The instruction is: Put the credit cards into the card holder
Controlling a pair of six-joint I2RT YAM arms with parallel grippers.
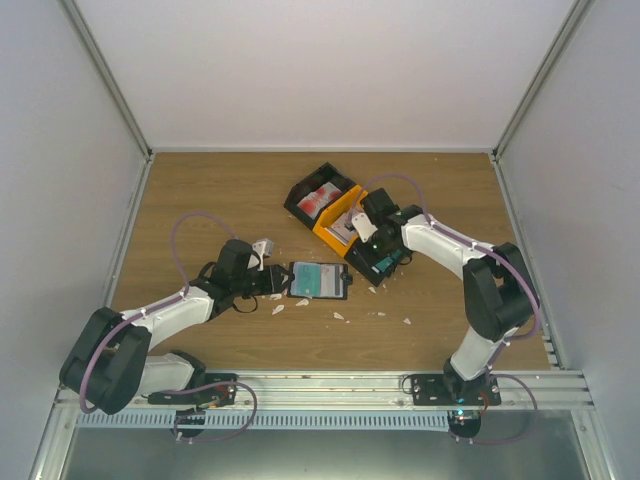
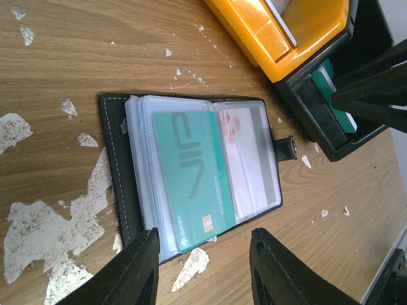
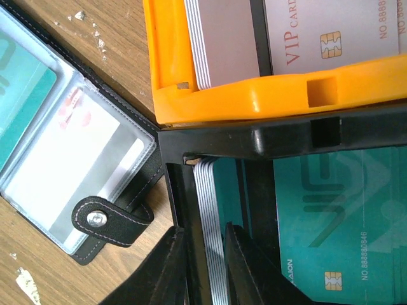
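Observation:
The card holder (image 2: 191,165) lies spread on the table, black outside with clear sleeves; a green card (image 2: 191,171) sits in its left sleeve, while the right sleeve (image 2: 251,159) looks clear with a pale insert. Beside it, my left gripper stands open with nothing between its fingers. My right gripper is over the black box (image 3: 261,143) of green cards, its fingers part open around the near end of a stack of upright cards (image 3: 210,216); whether they touch any card is hard to tell. More green cards (image 3: 337,222) lie flat in that box.
An orange box (image 1: 340,228) with pale cards (image 3: 331,32) adjoins the green-card box. Behind it stands another black box (image 1: 318,192) with red-and-white cards. White worn patches (image 2: 57,235) mark the table. Its left and front areas are free.

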